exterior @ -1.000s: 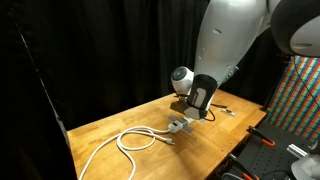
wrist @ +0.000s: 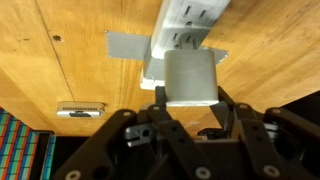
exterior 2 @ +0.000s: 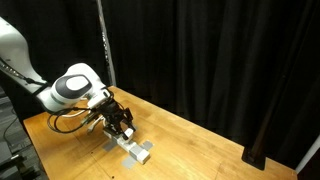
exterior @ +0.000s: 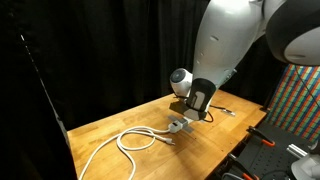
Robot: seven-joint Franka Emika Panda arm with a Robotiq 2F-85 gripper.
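A white power strip lies on the wooden table, with grey tape across it. In exterior view 1 the strip sits below my gripper; exterior view 2 shows it in front of the gripper. My gripper is shut on a pale grey, blocky object, which overlaps the strip's near end in the wrist view. What this object is, and whether it touches the strip, I cannot tell.
A white cord loops over the table left of the strip. A small pale bar rests on the wood to one side. Bright striped cloth is at the far right. Bare table extends beyond the strip.
The arm has shifted slightly in exterior view 1, with the gripper staying close to the strip. Strip and cord look unmoved.
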